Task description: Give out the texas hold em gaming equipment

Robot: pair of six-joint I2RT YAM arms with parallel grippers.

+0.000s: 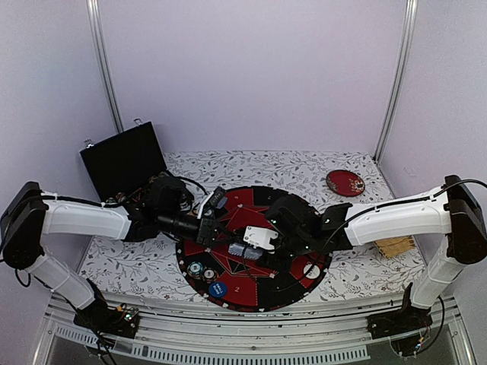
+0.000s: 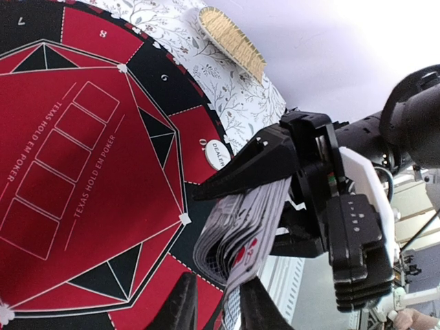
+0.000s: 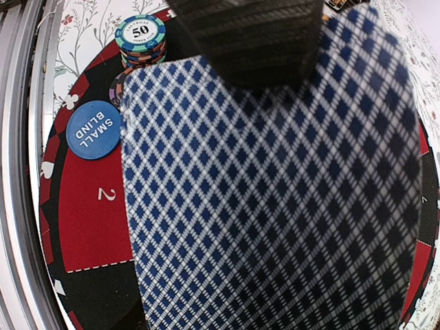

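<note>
In the left wrist view, a fanned deck of playing cards (image 2: 237,230) is pinched in my right gripper, whose upper finger (image 2: 251,165) lies across it. The blue-and-white patterned card back (image 3: 261,192) fills most of the right wrist view. My left gripper is at the cards' lower edge, its blurred fingers apart, with a card edge between them. From above, both grippers meet over the red and black poker mat (image 1: 236,281). On the mat are a white dealer button (image 2: 218,155), a blue small blind button (image 3: 93,130) and a chip stack (image 3: 141,38).
An open black case (image 1: 124,163) stands at the left. At the back right lies a round red object (image 1: 345,182), and a woven tan item (image 1: 395,246) is by the right arm. The patterned table (image 1: 251,163) is clear behind the mat.
</note>
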